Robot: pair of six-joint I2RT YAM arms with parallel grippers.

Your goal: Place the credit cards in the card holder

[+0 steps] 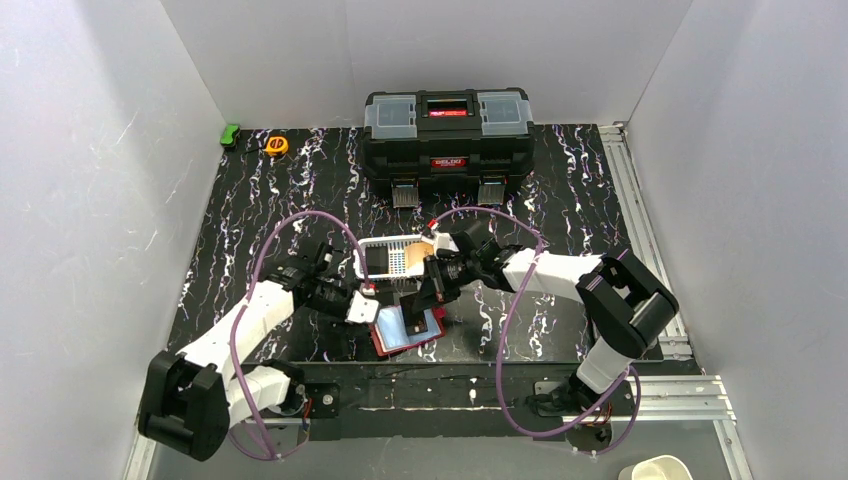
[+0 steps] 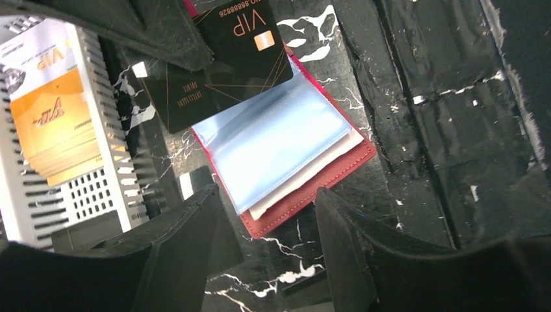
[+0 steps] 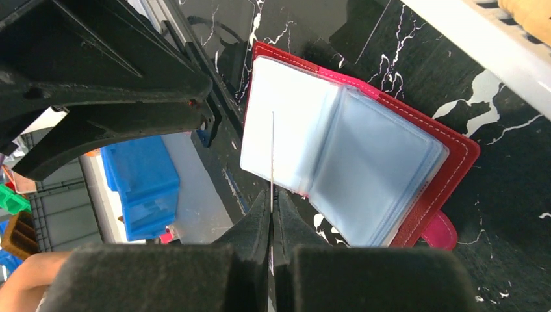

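The card holder [image 1: 392,338], red with clear sleeves, lies spread on the table near its front edge. My right gripper is shut on a black VIP card, seen edge-on as a thin line in the right wrist view. The card stands over one half of the holder; whether its edge touches a sleeve I cannot tell. In the left wrist view my left gripper is open, fingers apart and nothing between them, by the holder's other half. The holder's clear sleeve [image 2: 273,149] shows no card there.
A white basket [image 1: 362,258] behind the holder contains orange cards [image 2: 55,123] and a dark block [image 1: 377,260]. The black toolbox [image 1: 448,145] stands at the back. Both arms crowd the space round the holder; the table's right side is clear.
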